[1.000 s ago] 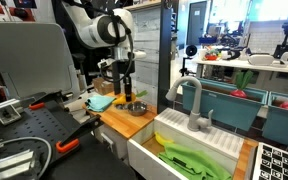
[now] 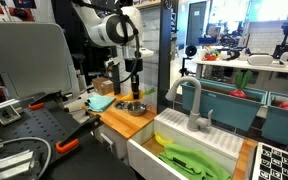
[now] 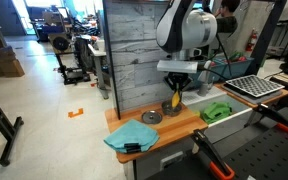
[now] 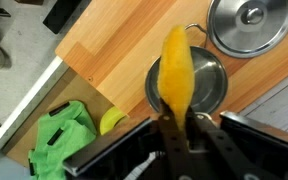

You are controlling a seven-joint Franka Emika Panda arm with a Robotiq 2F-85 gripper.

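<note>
A yellow-orange, elongated piece [image 4: 176,75] is gripped between the fingers of my gripper, which is shut on it. In the wrist view it hangs in front of a metal pot [image 4: 210,80], covering the pot's left part. Exterior view 2 shows the piece [image 3: 177,99] low over or at the pot [image 3: 168,108]; whether it touches the pot I cannot tell. A round steel lid [image 4: 252,22] with a knob lies on the wooden counter beside the pot.
A teal cloth [image 3: 132,136] lies on the counter near the lid. The sink holds a green cloth [image 4: 62,140] and a yellow item [image 4: 112,119]. Beside the basin rises a grey faucet [image 2: 195,100]. Bare wood [image 4: 109,45] shows left of the pot.
My gripper has carried the yellow-orange piece to the right in exterior view 1, from the pot's left side to over the pot. The pot appears unmoved.
</note>
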